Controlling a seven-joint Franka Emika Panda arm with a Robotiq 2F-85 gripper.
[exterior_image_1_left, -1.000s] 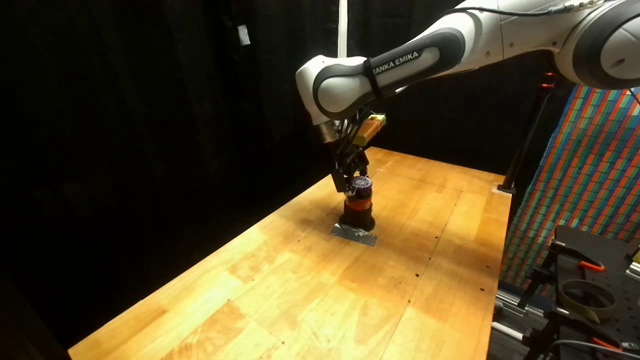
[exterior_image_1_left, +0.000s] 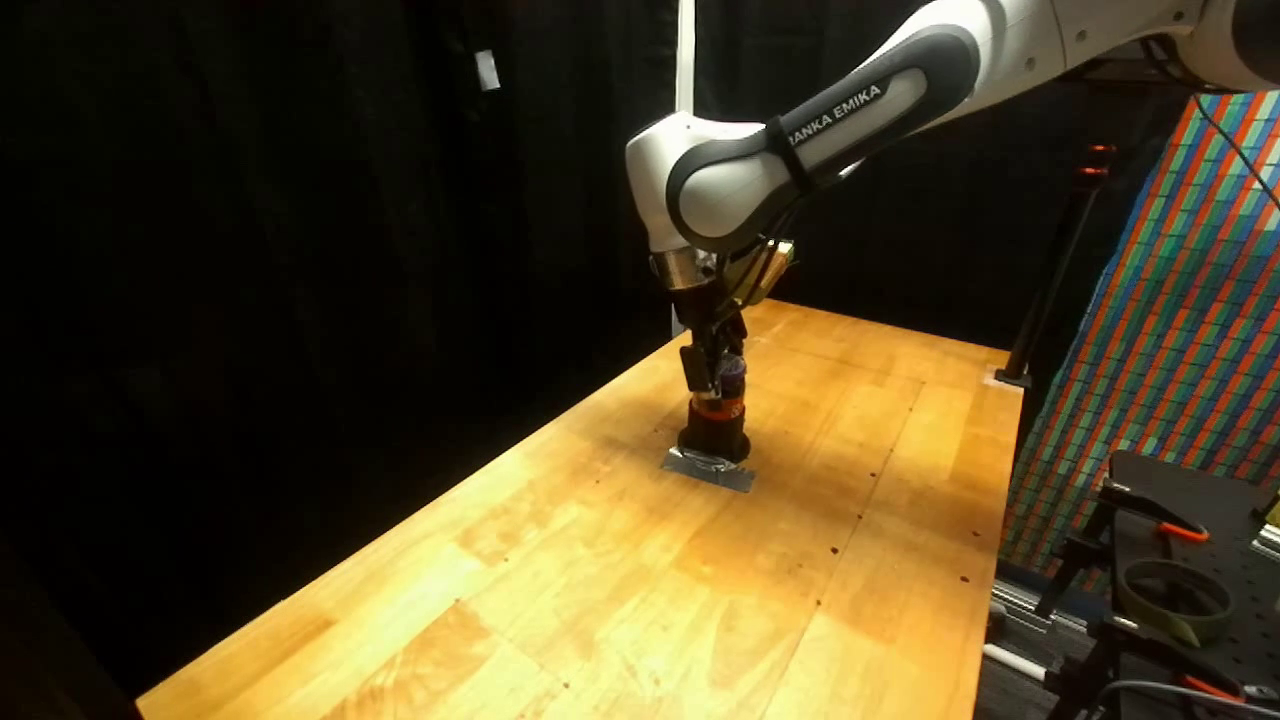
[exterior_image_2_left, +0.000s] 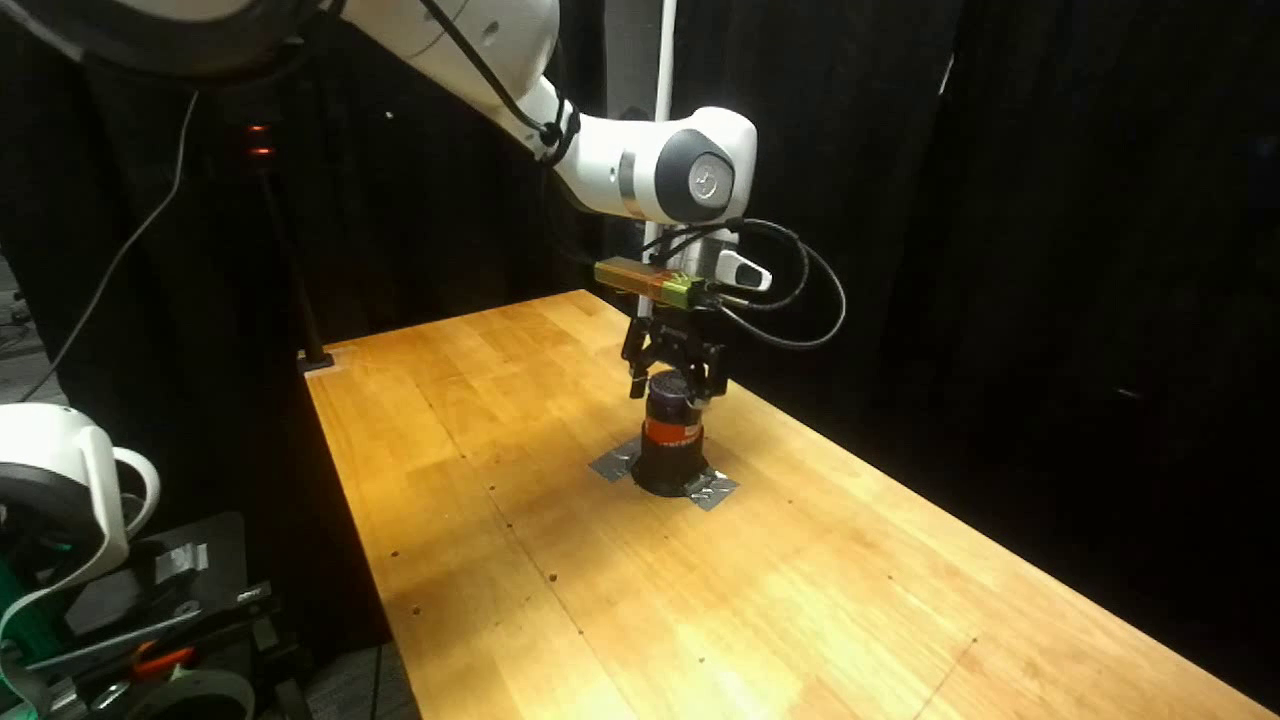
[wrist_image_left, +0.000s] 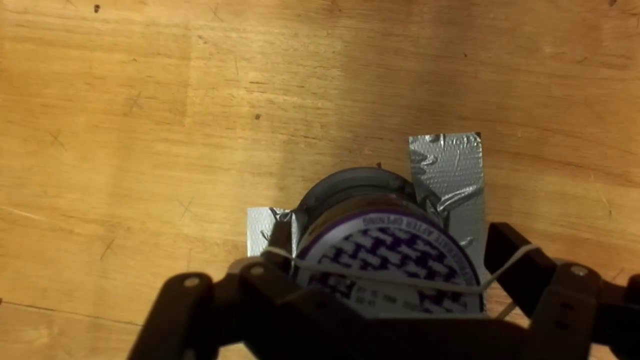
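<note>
A jar (exterior_image_2_left: 674, 430) with an orange label stands upright in a black round base (exterior_image_2_left: 669, 473), which strips of silver tape (wrist_image_left: 450, 174) hold to the table. From above, the wrist view shows the jar's purple-and-white patterned lid (wrist_image_left: 390, 258). My gripper is open, one finger on either side of the lid, with a visible gap on the right. On the left the finger overlaps the lid's edge, so contact there is unclear. A pale band (wrist_image_left: 384, 279) stretches between the fingers across the lid. The lid's near part is hidden by the gripper body.
The wooden table (exterior_image_1_left: 672, 576) is otherwise bare, with open room on every side of the jar. Dark curtains hang behind it. Beside the table stands a black cart (exterior_image_1_left: 1182, 516) with a tape roll (exterior_image_1_left: 1173, 596) and clamps.
The arm has shifted right in exterior view 1, and the gripper has turned from tilted to nearly vertical over the jar. The jar and its base have stayed in place.
</note>
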